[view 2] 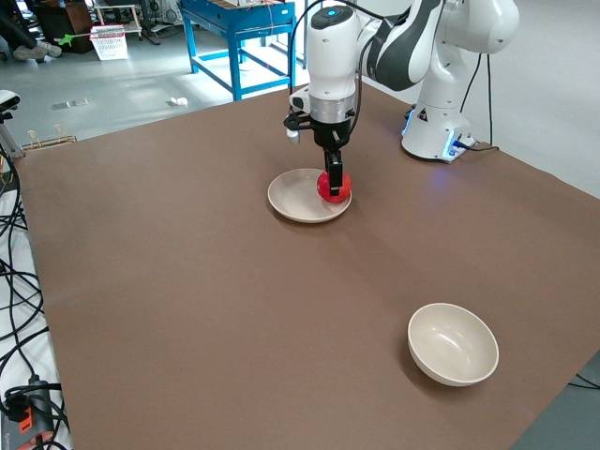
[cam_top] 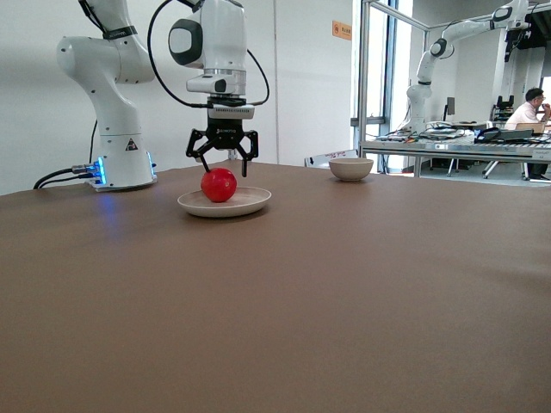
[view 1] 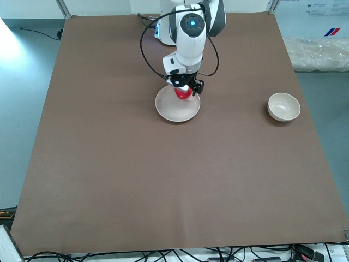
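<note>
A red ball [cam_top: 219,185] [view 2: 342,187] rests on a shallow white plate [view 1: 169,109] [cam_top: 250,203] [view 2: 300,202]. My black gripper [cam_top: 225,166] hangs directly over it. In the top view the fingers stand apart, one reaching down to the ball and the other beside it on the right. The left and right views show the gripper partly covering the ball; whether it touches it I cannot tell.
A white bowl [view 1: 283,107] [cam_top: 350,169] [view 2: 453,345] stands apart from the plate. The rest of the brown table [view 1: 174,180] is clear. Cables and equipment run along one edge outside the tabletop.
</note>
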